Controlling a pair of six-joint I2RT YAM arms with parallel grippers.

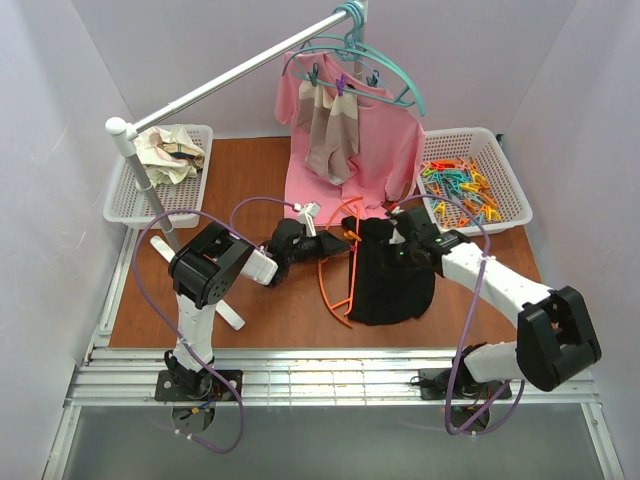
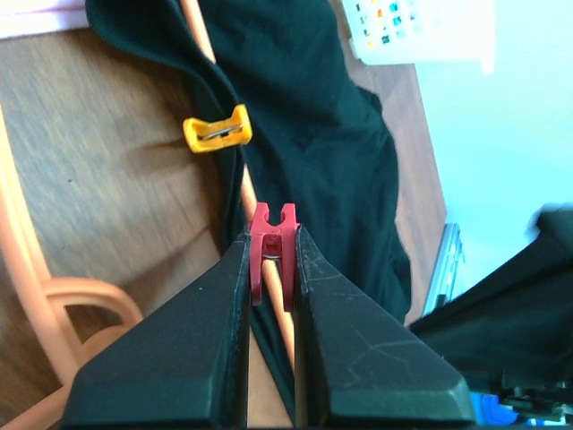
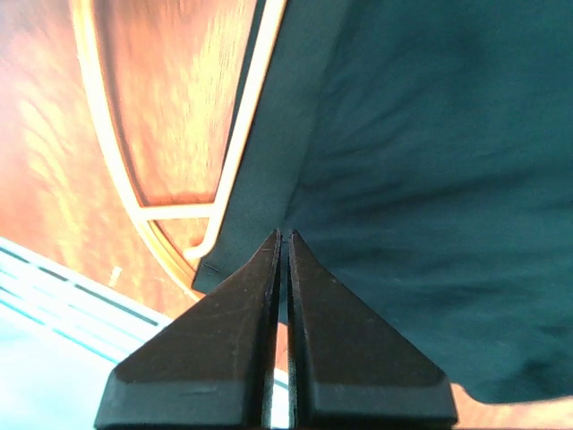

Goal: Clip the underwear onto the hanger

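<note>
Black underwear (image 1: 393,295) lies on the table beside and partly under an orange hanger (image 1: 325,290). A yellow clip (image 2: 217,133) sits on its folded edge near the hanger bar. My left gripper (image 1: 342,245) is shut on a red clip (image 2: 273,246), over the bar and cloth edge, just below the yellow clip in the left wrist view. My right gripper is shut, nothing seen between its fingers, above the underwear beside the hanger's end.
Clip basket (image 1: 510,211) stands at back right, cloth basket (image 1: 112,205) at back left. Pink and beige garments (image 1: 300,180) hang from the rack (image 1: 230,75) behind. A white bar (image 1: 230,315) lies at the left.
</note>
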